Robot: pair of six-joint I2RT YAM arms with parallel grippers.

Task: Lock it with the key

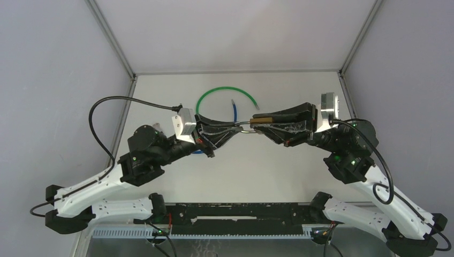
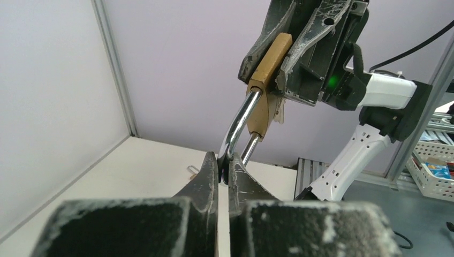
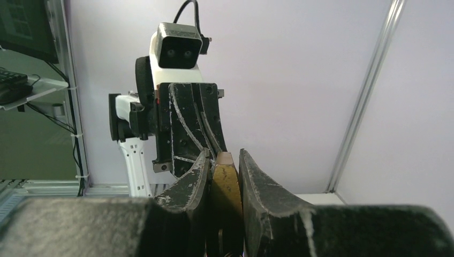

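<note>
A brass padlock (image 2: 272,59) with a bright steel shackle (image 2: 234,128) hangs in the air between my arms. At the left, my left gripper (image 1: 239,126) is shut on the shackle's bow, which shows between its fingertips. The padlock body (image 3: 226,203) sits between the fingers of my right gripper (image 1: 251,122); whether both pads press on it cannot be told, as thin gaps seem to show beside it. A small metal piece (image 2: 279,112) shows at the body's side; I cannot make out whether it is the key.
On the white table (image 1: 278,166) below lie a green cable (image 1: 225,88) and a blue cable (image 1: 234,110), partly covered by the left arm. A pale item (image 1: 157,127) shows behind that arm. The front of the table is clear, but a small item lies at the right.
</note>
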